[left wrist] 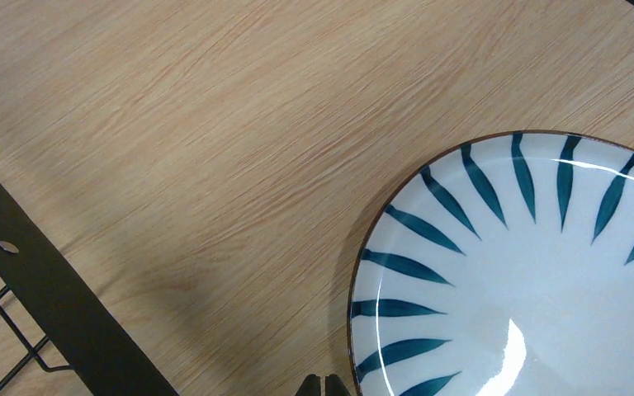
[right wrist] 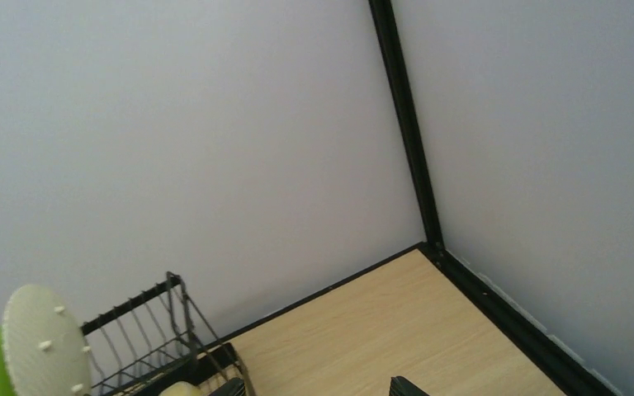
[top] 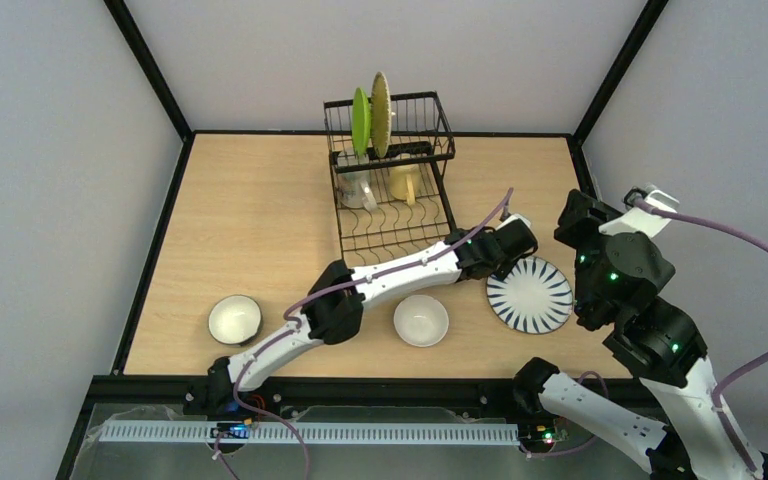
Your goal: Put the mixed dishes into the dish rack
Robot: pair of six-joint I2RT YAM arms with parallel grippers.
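The blue-striped plate (left wrist: 545,272) lies flat on the table at the right, face up. My left gripper is shut with nothing between its fingertips, just left of the plate's rim and clear of it. In the top view the left arm's end covers part of the plate's upper-left edge. The black dish rack (top: 400,240) stands at the back middle, holding a green plate (top: 361,122), a yellowish plate (top: 381,115), a clear cup (top: 356,190) and a yellow mug (top: 404,182). My right gripper stands open and empty, raised at the right side.
A white bowl (top: 421,320) sits in front of the left forearm, and another bowl (top: 234,320) is at the front left. The rack's black frame edge (left wrist: 49,280) lies left of the left gripper. Bare table spreads left of the rack.
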